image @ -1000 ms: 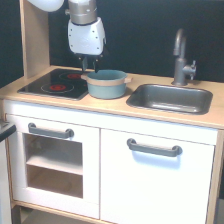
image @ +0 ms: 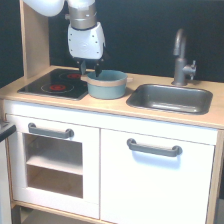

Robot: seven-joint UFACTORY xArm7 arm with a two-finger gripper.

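A blue-grey pot (image: 107,87) sits on the wooden counter, between the black cooktop and the sink. Its left side reaches the cooktop's right edge. From above, my gripper (image: 91,70) points down at the pot's left rim, its dark fingers close to that rim. Whether they touch the pot or have anything between them is too small to tell.
The black cooktop (image: 58,83) with red rings lies bare to the left. On the right are an empty metal sink (image: 170,98) and a grey faucet (image: 181,60). Below, the cabinet has a windowed door (image: 54,165) and a white door (image: 155,185), both with grey handles.
My hand has come slightly lower over the pot's left rim. The pot stands in about the same place.
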